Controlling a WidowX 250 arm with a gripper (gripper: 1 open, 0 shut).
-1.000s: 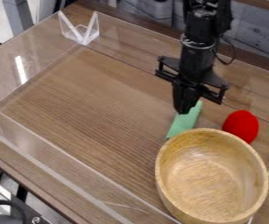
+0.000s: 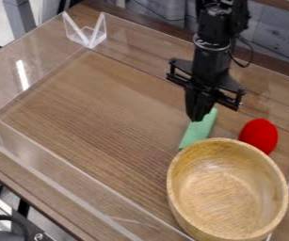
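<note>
My black gripper (image 2: pixel 197 100) hangs at the upper right of the table, its tips just above a light green flat object (image 2: pixel 195 134). It looks shut, with nothing visible between its fingers. A red rounded object (image 2: pixel 260 137) lies to the right of the green one. Below both is a large tan bowl (image 2: pixel 225 196), which is empty.
The wooden table (image 2: pixel 84 113) is clear across its left and middle. A clear plastic holder (image 2: pixel 87 28) stands at the back left. Cables show at the bottom-left edge, and a raised wooden edge runs along the back right.
My gripper has shifted very slightly up. The objects on the table have not visibly moved.
</note>
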